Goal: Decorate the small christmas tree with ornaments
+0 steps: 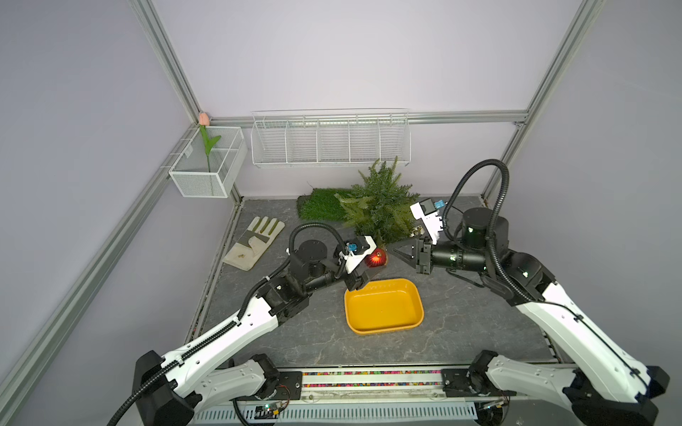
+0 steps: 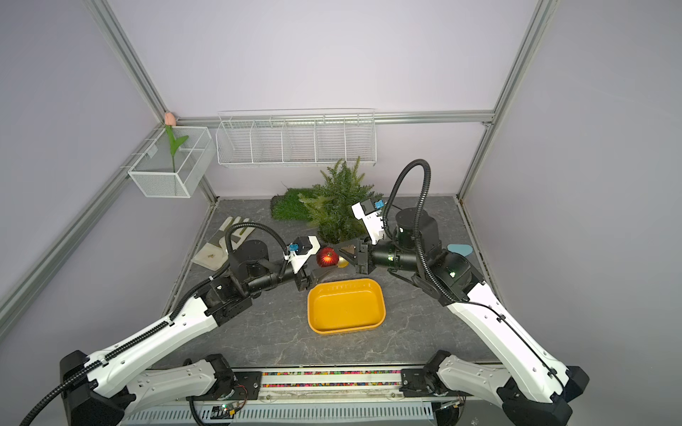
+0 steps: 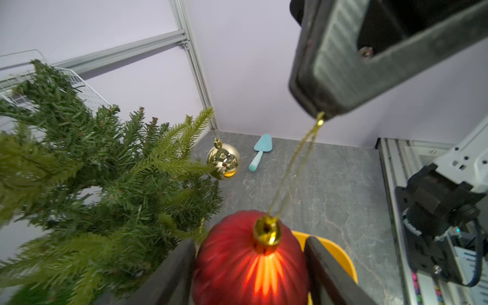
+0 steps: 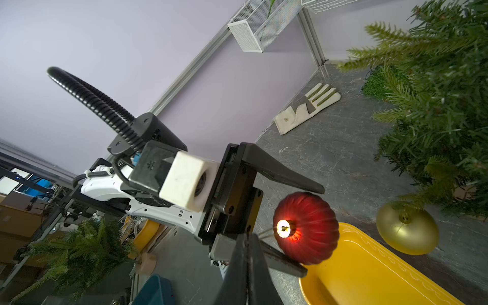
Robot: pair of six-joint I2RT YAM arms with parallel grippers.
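Note:
A red ribbed ball ornament point(image 4: 317, 228) sits between the tips of my left gripper, which is shut on it with a finger touching each side. Its gold string point(image 3: 289, 178) runs taut up to my right gripper, whose fingertips meet on the loop in the left wrist view. The ball's gold cap point(image 3: 267, 231) faces the right gripper. Behind them stands the small green Christmas tree point(image 1: 383, 198). One shiny gold ball point(image 3: 223, 160) hangs on its far right side, and a matte gold ball point(image 4: 406, 233) at its front.
A yellow tray point(image 1: 383, 326) lies in front of the tree, empty as far as I see. A work glove point(image 1: 254, 242) is at the left, a blue trowel point(image 3: 260, 152) at the right. Green turf point(image 1: 323, 203) lies behind, below a white wire rack point(image 1: 330, 140).

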